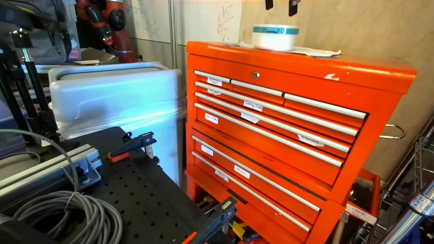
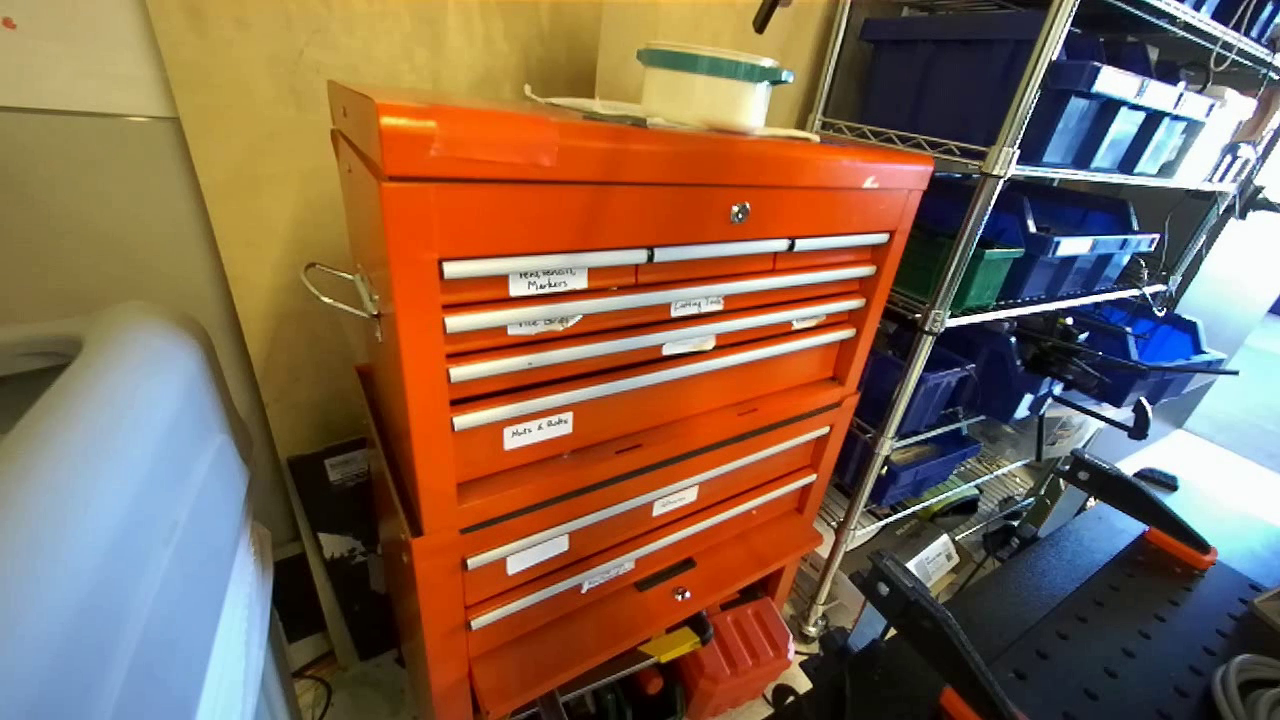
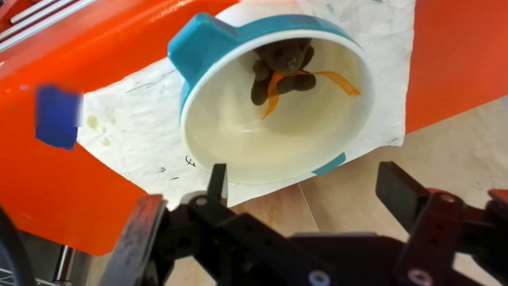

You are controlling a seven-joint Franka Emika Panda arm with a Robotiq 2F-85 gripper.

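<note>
A round white bowl [image 3: 228, 128] with a teal rim band and side tabs stands on a white sheet [image 3: 128, 124] on top of the red tool chest [image 1: 350, 69]. Inside it sits a small brown plush toy [image 3: 285, 57] with an orange ribbon [image 3: 272, 95], close to one wall. My gripper is open, its fingers wide apart with nothing between them. From the wrist view it looks down over the bowl's near side. In the first exterior view, the fingertips [image 1: 293, 7] hang above the bowl at the top edge; the rest of the gripper is out of frame.
A blue piece of tape [image 3: 57, 116] lies on the chest top beside the sheet. Behind is a plywood wall [image 1: 366, 32]. Metal shelves [image 2: 996, 168] with blue bins stand right of the chest in the second exterior view. The chest's drawers are closed.
</note>
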